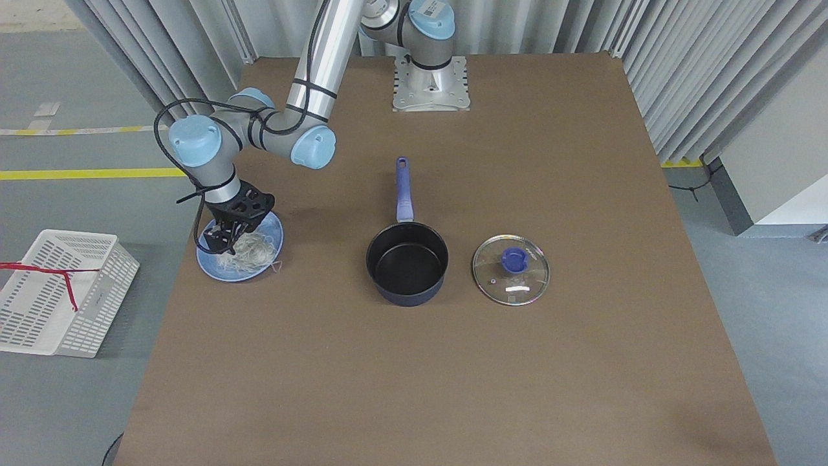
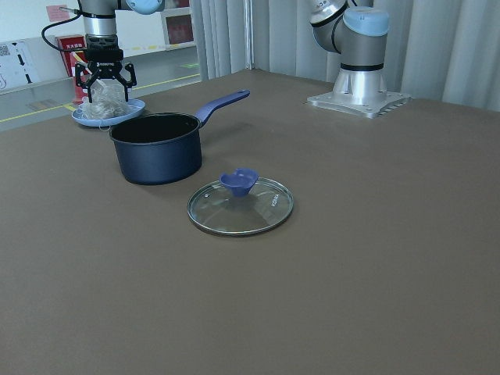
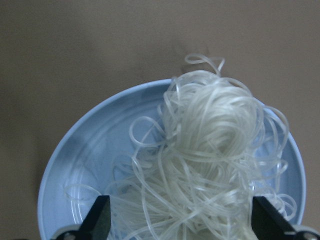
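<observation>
A light-blue plate point(image 1: 271, 228) at the table's left holds a tangled pile of white noodles point(image 3: 200, 150). My gripper is down over the plate, its black fingers open on either side of the pile, which fills the space between them in the wrist view. The dark blue saucepan point(image 1: 405, 264), handle pointing away from the front camera, stands right of the plate, and the glass lid point(image 1: 489, 272) with a blue knob lies to its right.
The brown table point(image 1: 450, 373) is clear at the front and right. The robot base point(image 1: 431, 97) is at the back. A white basket point(image 1: 93, 310) is on the floor to the left.
</observation>
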